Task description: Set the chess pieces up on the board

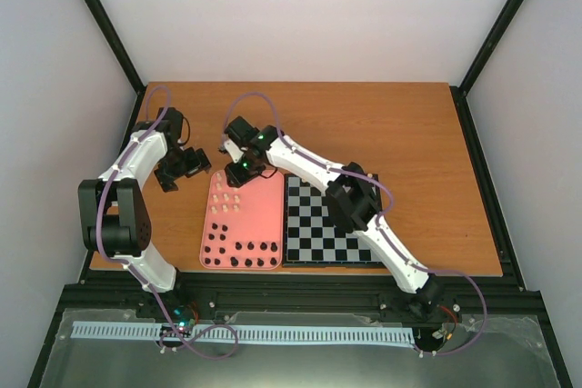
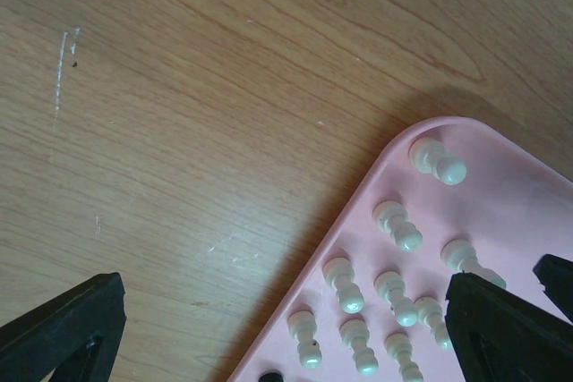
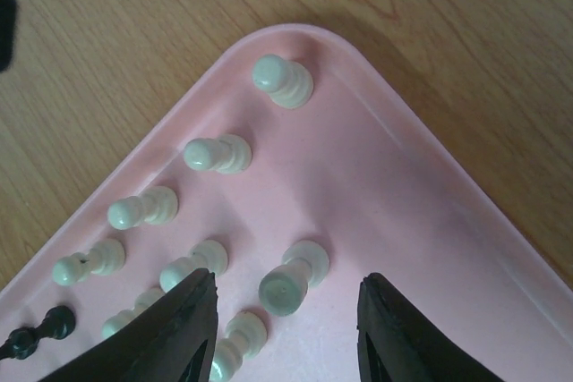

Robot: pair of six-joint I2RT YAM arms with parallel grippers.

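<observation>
The pink tray (image 1: 264, 206) holds white pieces at its upper left and black pieces lower down. The checkered board (image 1: 318, 229) sits to its right. My right gripper (image 1: 236, 181) is over the tray's upper part; in the right wrist view its parted fingers flank a white piece (image 3: 283, 289) from just short of it, holding nothing. My left gripper (image 1: 185, 174) stands open left of the tray, with wood and the tray's corner with several white pieces on it in the left wrist view.
Bare wooden table (image 1: 382, 115) spans the back and right side. The right arm lies across the board, hiding part of it.
</observation>
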